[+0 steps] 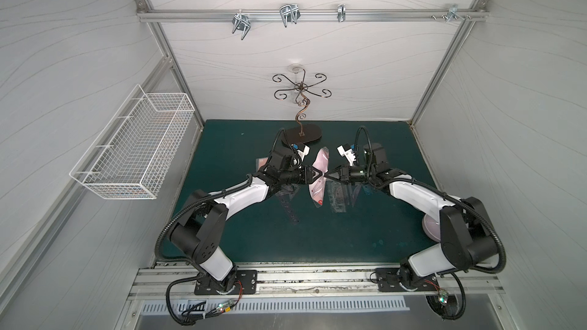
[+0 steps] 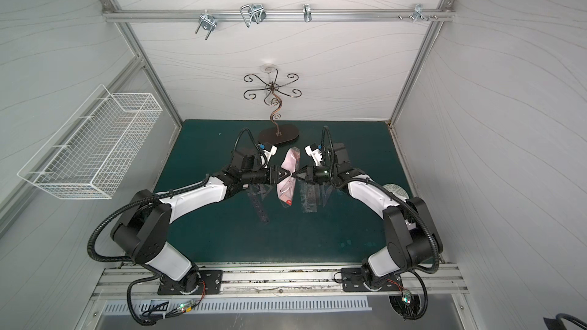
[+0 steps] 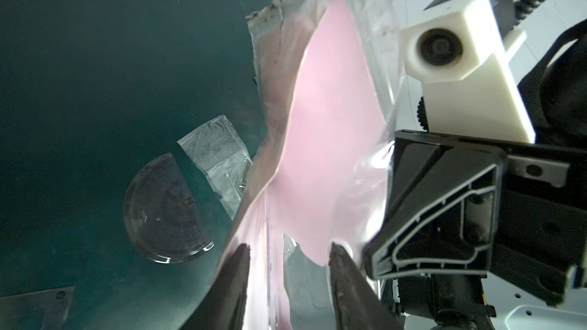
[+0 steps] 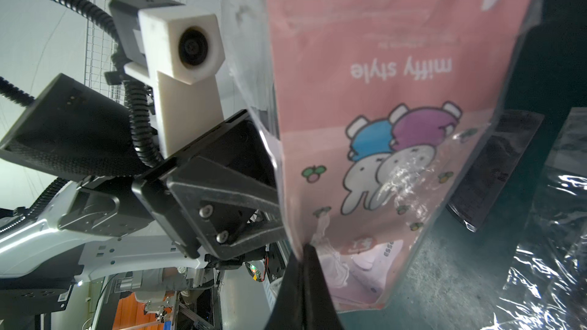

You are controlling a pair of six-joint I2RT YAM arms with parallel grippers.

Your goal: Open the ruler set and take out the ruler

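The ruler set's clear pouch (image 1: 318,176) with its pink card stands raised between both grippers over the middle of the table. In the right wrist view the printed pink card (image 4: 391,85) shows upside down inside the plastic. My right gripper is shut at the pouch's lower edge, with thin plastic at its fingertips. On the other side, my left gripper stands part open, its fingers spread around the pouch's parted edge. A clear half-round protractor (image 3: 165,210) lies flat on the table, and a see-through ruler-like strip (image 4: 498,165) lies beyond the pouch.
Crinkled clear plastic (image 4: 550,238) lies on the table to the right of the pouch. A dark scrolled stand (image 1: 302,134) is at the back, and a white wire basket (image 1: 137,146) hangs on the left wall. The table's front (image 1: 318,238) is clear.
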